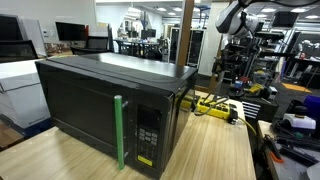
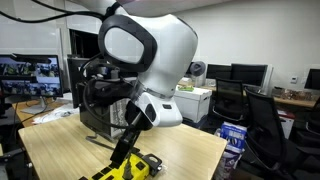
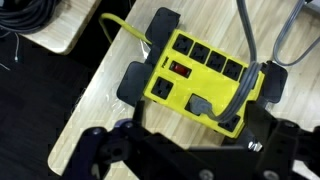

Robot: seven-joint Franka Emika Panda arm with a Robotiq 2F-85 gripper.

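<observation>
A yellow power strip [image 3: 203, 78] with black end brackets lies on the wooden table, crossed by a grey cable. One dark plug [image 3: 201, 106] sits at its lower outlets, and a red switch [image 3: 180, 69] shows near its upper left. My gripper is above the strip, its black fingers wide apart on either side of it. Nothing is visibly held between them. In exterior view 1 the same strip [image 1: 213, 106] lies beyond the microwave, below the arm. The strip [image 2: 127, 172] is also partly visible beneath the arm in exterior view 2.
A large black microwave [image 1: 125, 105] takes up much of the table, with a green strip [image 1: 119, 130] upright at its front. Loose cables run around the power strip. Bare wood [image 1: 212, 150] lies right of the microwave.
</observation>
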